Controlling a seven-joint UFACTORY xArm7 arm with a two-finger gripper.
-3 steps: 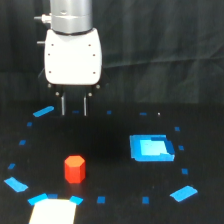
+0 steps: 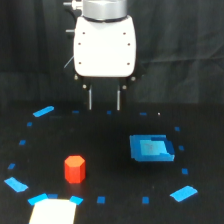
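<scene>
My gripper (image 2: 104, 106) hangs from the white hand in the upper middle of the camera view. It is open, its two thin fingers well apart with nothing between them. A red block (image 2: 74, 169) with a six-sided outline rests on the dark table, lower and to the left of the gripper. To the right sits a shallow blue tray (image 2: 135, 148) with a lighter blue patch inside; whether that patch is an object or bare floor, I cannot tell. The fingers are apart from both the block and the tray.
A cream square (image 2: 52, 212) lies at the bottom edge, left of centre. Blue tape strips (image 2: 184, 193) and small blue marks are scattered over the black surface. Between block and tray the table is otherwise clear.
My gripper has moved to the right and slightly up in the view, and its fingers appear farther apart. The tray's inside looks darker. The red block has not moved.
</scene>
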